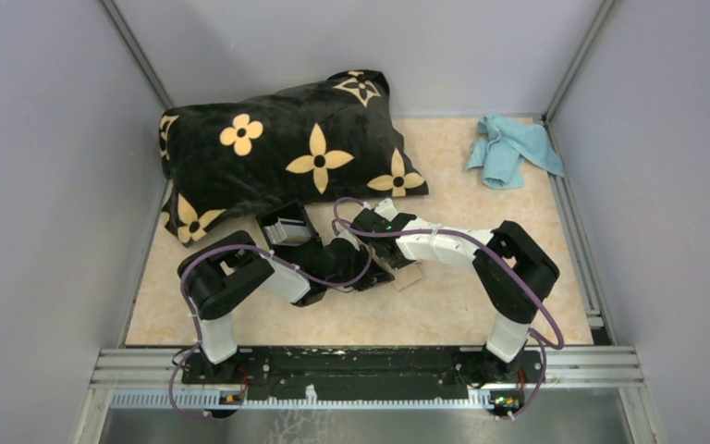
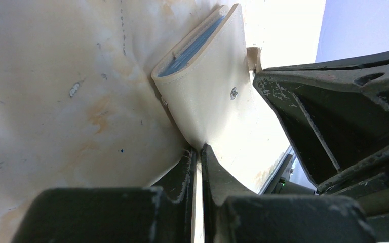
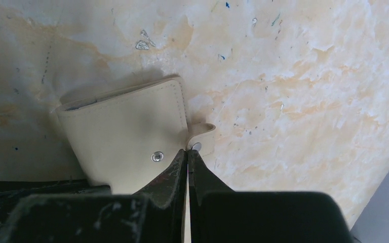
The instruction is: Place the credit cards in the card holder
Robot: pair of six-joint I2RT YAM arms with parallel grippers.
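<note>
The beige card holder (image 1: pixel 409 277) lies folded on the table, mostly hidden under the arms in the top view. Blue shows inside its open edge in the left wrist view (image 2: pixel 197 45). At the holder's folded side, my left gripper has its fingertips close together with a narrow pale strip between them; whether they grip the holder is unclear. My right gripper is shut, its tips right by the strap (image 3: pixel 201 135) with its snap button; no grip on it shows. Pale cards (image 1: pixel 287 231) stand in a black box (image 1: pixel 301 211).
A black patterned cushion (image 1: pixel 287 139) fills the back left, behind the box. At the back right lies a blue cloth (image 1: pixel 508 153). The two grippers are very close together at the holder. Table space is free at the right and front.
</note>
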